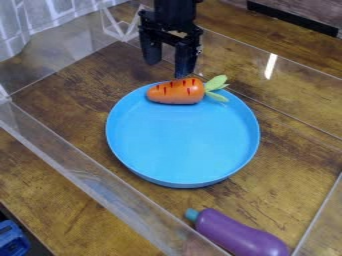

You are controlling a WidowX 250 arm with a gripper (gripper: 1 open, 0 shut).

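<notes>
A black gripper (170, 52) is at the top middle, just above and behind an orange toy carrot (174, 92) with green leaves. Its fingers point down, apart from each other, with nothing seen between them. The carrot lies on the back part of a round blue plate (182, 146). A purple toy eggplant (241, 232) lies on the wooden surface at the bottom right, off the plate.
Clear tray walls (94, 215) edge the wooden surface (54, 160) at the left and front. A small blue object (11, 240) sits outside at the bottom left. The wood right and left of the plate is clear.
</notes>
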